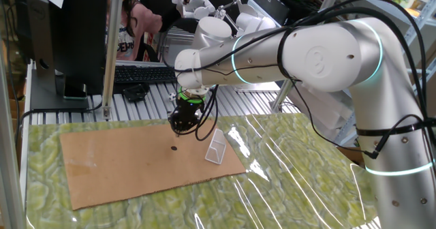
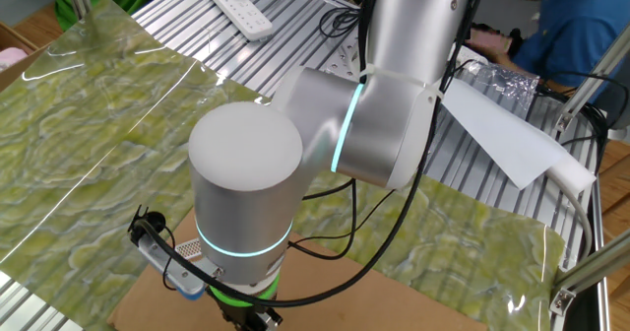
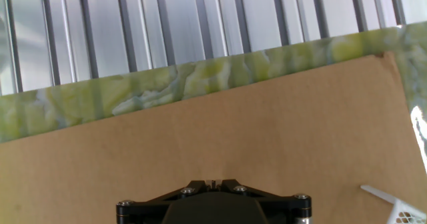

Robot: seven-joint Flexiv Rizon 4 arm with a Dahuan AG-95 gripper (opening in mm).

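My gripper hangs over the brown cardboard sheet [image 3: 220, 134]; in the wrist view its two black fingers meet in the middle, with nothing showing between them. In exterior view 1 the gripper [image 1: 178, 135] is above the far part of the cardboard [image 1: 122, 164]. A white plastic frame [image 1: 216, 149] stands on the sheet to its right, and the corner of this white frame [image 3: 404, 214] enters the wrist view at lower right. A small dark oval [image 1: 174, 148] lies on the cardboard close to the gripper. Exterior view 2 hides the fingertips below the arm.
A green marbled cover [image 1: 293, 161] surrounds the cardboard, with free room to the right. Behind it runs a ribbed metal table [image 3: 167, 24]. A keyboard [image 1: 144, 74] and monitor stand at the back. A power strip [image 2: 240, 12] lies on the metal in exterior view 2.
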